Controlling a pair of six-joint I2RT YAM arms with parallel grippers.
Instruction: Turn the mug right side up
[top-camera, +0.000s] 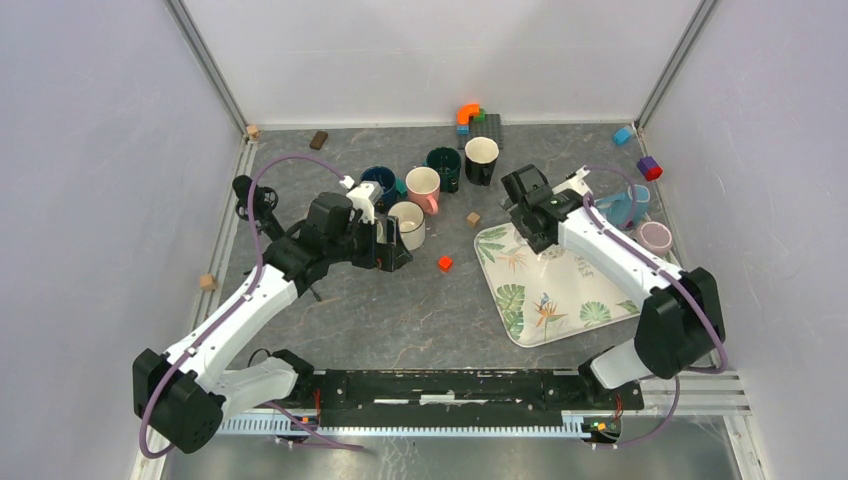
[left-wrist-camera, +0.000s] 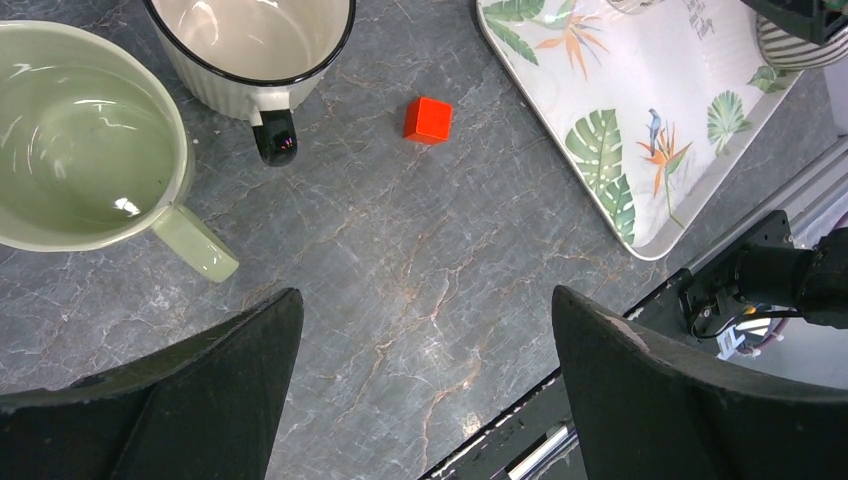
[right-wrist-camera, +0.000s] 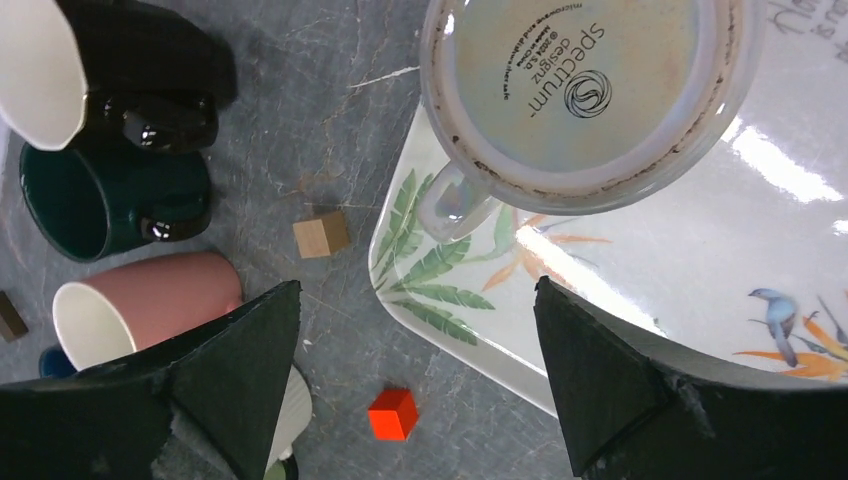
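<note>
An upside-down clear mug (right-wrist-camera: 585, 90) with a printed base sits on the floral tray (top-camera: 550, 310), its handle pointing toward the tray's corner. My right gripper hangs open over the tray's left corner, the mug just beyond its fingertips in the right wrist view; from above it hides most of that mug. My left gripper stands open over the table beside a green mug (left-wrist-camera: 80, 150) and a cream mug (left-wrist-camera: 250, 40), both upright, with nothing between its fingers.
Pink (top-camera: 423, 182), dark green (top-camera: 443, 170), black (top-camera: 481, 165) and blue mugs cluster at the back centre. A red cube (top-camera: 445, 263) and wooden cube (top-camera: 473, 219) lie left of the tray. More cups (top-camera: 654, 238) stand at the tray's right. The front middle table is clear.
</note>
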